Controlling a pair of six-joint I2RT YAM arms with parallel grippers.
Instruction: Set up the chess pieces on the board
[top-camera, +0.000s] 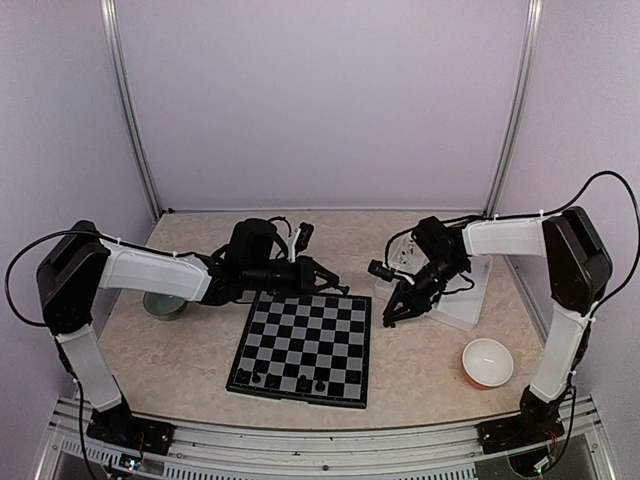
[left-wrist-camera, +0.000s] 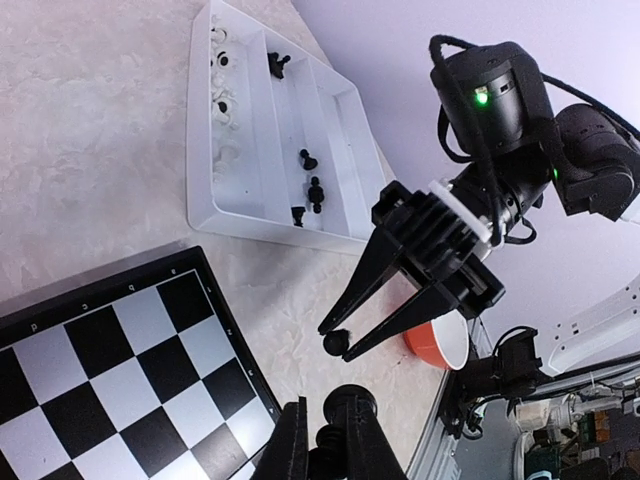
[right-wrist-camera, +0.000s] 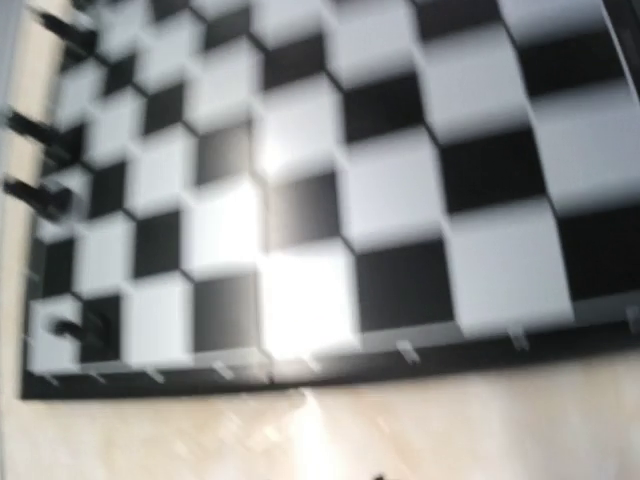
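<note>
The black-and-white chessboard (top-camera: 303, 345) lies mid-table, with several dark pieces along its near edge, one a black piece (top-camera: 320, 386). My left gripper (top-camera: 340, 287) is above the board's far right corner, shut on a black piece (left-wrist-camera: 348, 400) seen at the bottom of the left wrist view. My right gripper is right of the board, fingertips downward and somewhat apart. A small dark piece (left-wrist-camera: 337, 343) shows between those fingertips; whether they grip it cannot be told. The right wrist view is blurred and shows the board (right-wrist-camera: 300, 210) but not the fingers clearly.
The white tray (left-wrist-camera: 205, 190) at the back right holds white pieces (left-wrist-camera: 222, 100) and several black ones, among them a black piece (left-wrist-camera: 316, 194). A red-and-white bowl (top-camera: 487, 362) stands at right, a green bowl (top-camera: 165, 305) at left. Table between board and red-and-white bowl is clear.
</note>
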